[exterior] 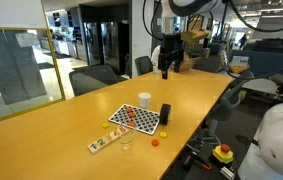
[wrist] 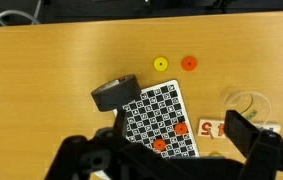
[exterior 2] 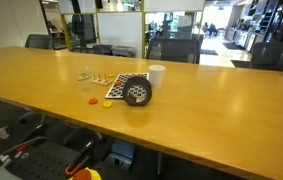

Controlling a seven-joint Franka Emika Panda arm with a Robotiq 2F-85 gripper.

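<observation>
My gripper is open and empty, its dark fingers spread at the bottom of the wrist view. In exterior view 1 the gripper (exterior: 166, 72) hangs well above the table. Below lies a black-and-white checkered board (wrist: 153, 108) with several red-orange discs on it. A black tape roll (wrist: 116, 93) stands on its edge by the board's corner. Off the board, a yellow disc (wrist: 161, 64) and a red-orange disc (wrist: 189, 63) lie side by side. The fingers and gripper body hide part of the board in the wrist view.
A white cup (exterior: 144, 100) stands behind the board. A clear glass (exterior: 126, 144) and a pale wooden strip with small pieces (exterior: 107, 139) are to its left. Chairs line the table's far side. Much of the wooden tabletop (exterior: 41, 135) is bare.
</observation>
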